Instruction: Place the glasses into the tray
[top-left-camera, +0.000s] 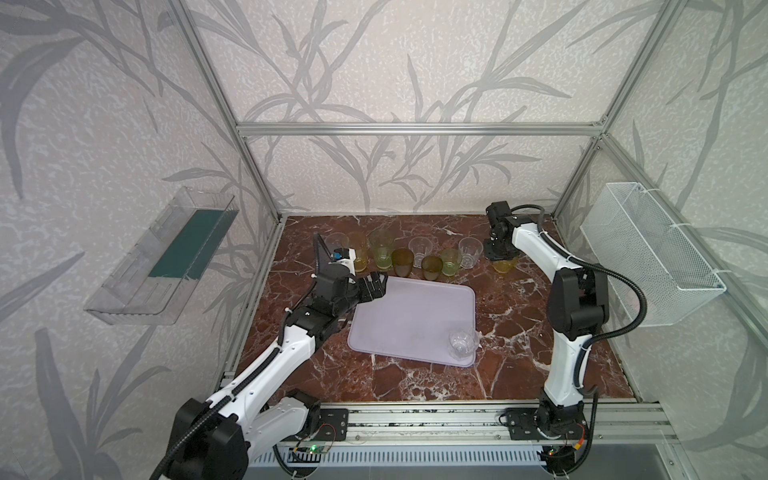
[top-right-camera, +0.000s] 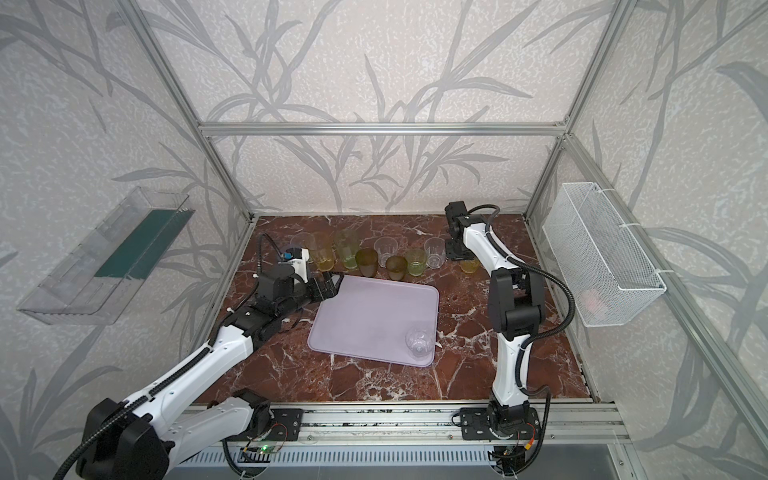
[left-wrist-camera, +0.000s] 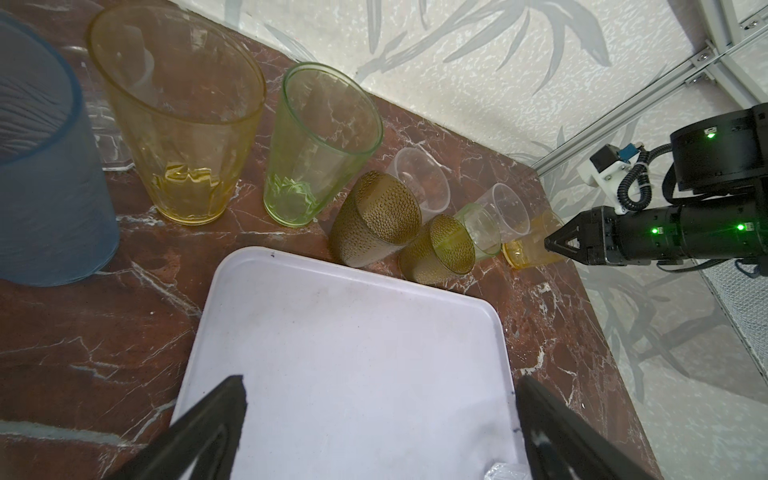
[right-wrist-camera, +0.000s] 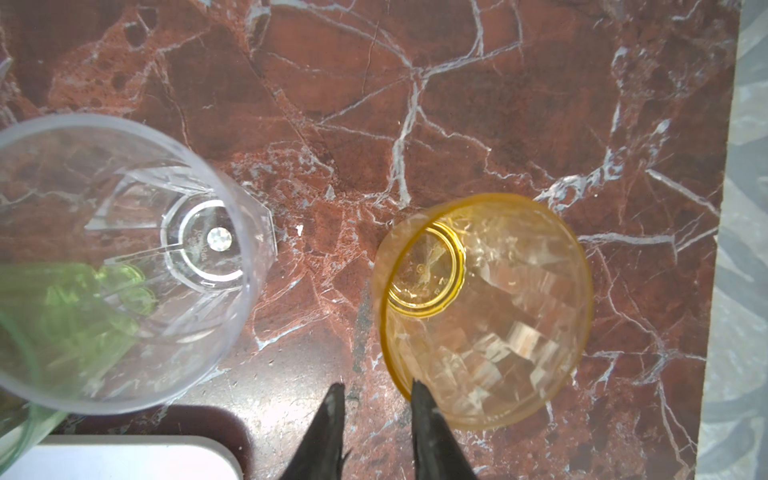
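The pale lilac tray (top-left-camera: 412, 316) lies mid-table, with a clear glass (top-left-camera: 461, 343) in its near right corner. Behind the tray is a row of glasses: amber (left-wrist-camera: 176, 152), green (left-wrist-camera: 320, 152), brown textured (left-wrist-camera: 374, 224) and clear ones among them. At the row's right end stands a yellow glass (right-wrist-camera: 488, 312). My right gripper has its fingers a little apart; one fingertip (right-wrist-camera: 421, 393) overlaps this glass's rim in the right wrist view, and whether they touch cannot be told. Over the tray's far left corner, my left gripper (top-left-camera: 373, 286) is open and empty.
A blue glass (left-wrist-camera: 48, 168) stands left of the tray. Close to the yellow glass is a clear glass (right-wrist-camera: 136, 264). A white mesh basket (top-left-camera: 656, 256) hangs on the right wall, a clear bin (top-left-camera: 164, 256) on the left. Most of the tray is bare.
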